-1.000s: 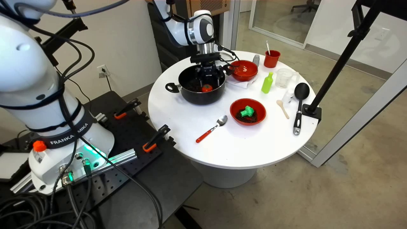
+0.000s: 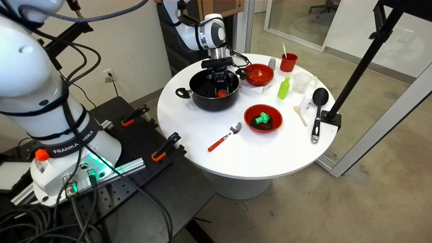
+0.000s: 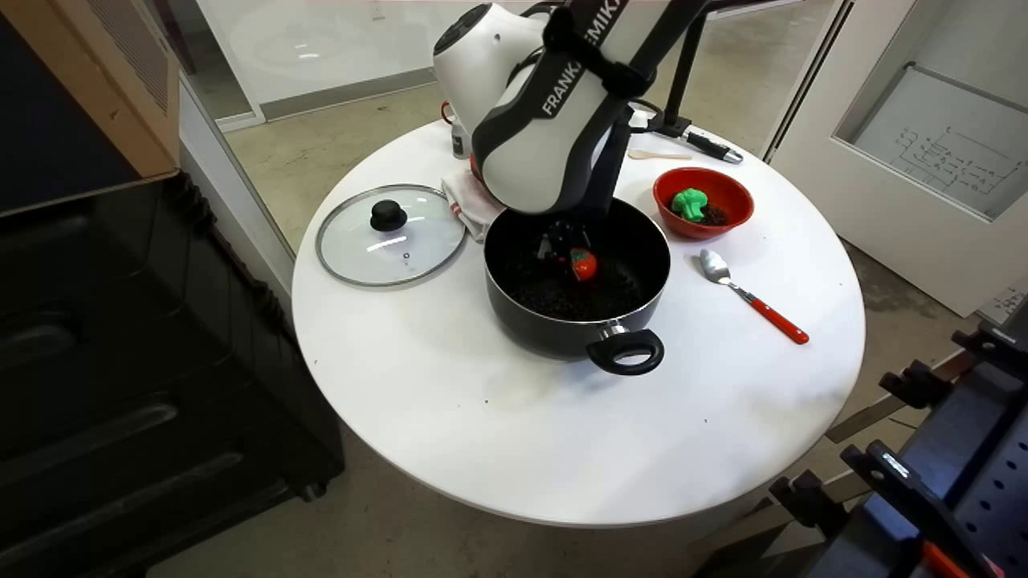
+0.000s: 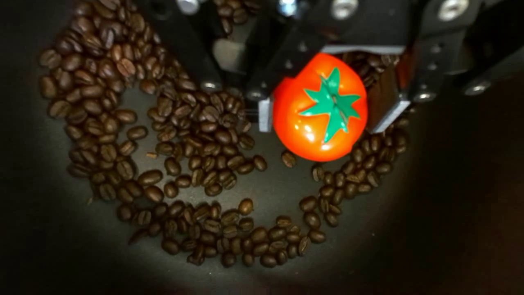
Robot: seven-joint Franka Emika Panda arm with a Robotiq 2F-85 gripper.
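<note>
A toy tomato, red-orange with a green star-shaped leaf, sits inside the black pot. In the wrist view my gripper is down in the pot with the tomato between its two fingers, shut on it. One finger is right beside the tomato's left side; the other is along its right. Brown coffee beans lie in a ring on the pot floor. From exterior view 1 the tomato shows low in the pot, under the gripper, partly hidden by the pot's rim.
A red bowl holds a green toy piece and dark beans. A red-handled spoon lies nearby. The glass lid rests beside the pot. At the back are an empty red bowl, a green bottle and a red cup.
The gripper has come slightly lower in the pot. The tomato shows slightly farther right and sits closer in under the fingers.
</note>
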